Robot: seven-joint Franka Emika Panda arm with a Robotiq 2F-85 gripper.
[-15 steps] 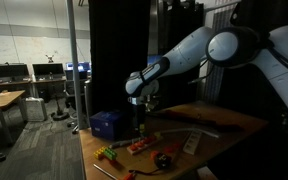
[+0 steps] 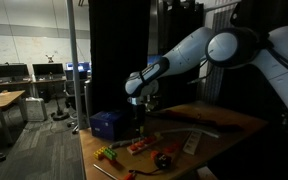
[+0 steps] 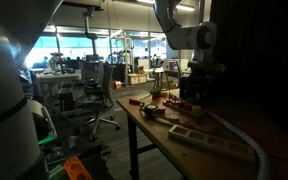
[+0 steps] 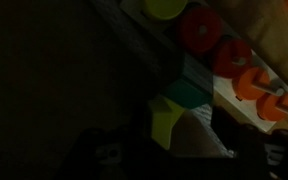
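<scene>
In the wrist view my gripper stands part open. A block with a yellow side (image 4: 163, 122) and a teal-green block (image 4: 190, 84) lie in the space between and just ahead of its dark fingers; whether these are one piece or two I cannot tell. A gap shows between the yellow part and the right finger. Beside the blocks runs a pale board with round pieces: yellow, red (image 4: 200, 29) and orange (image 4: 251, 83). In exterior view 1 the gripper (image 2: 139, 119) points down above the table, close behind the board (image 2: 142, 145).
A blue box (image 2: 106, 124) stands at the table's far left. Green and yellow pieces (image 2: 106, 153) lie near the left edge, with red items (image 2: 163, 161) at the front. A long pale strip (image 3: 210, 142) lies across the table in exterior view 2.
</scene>
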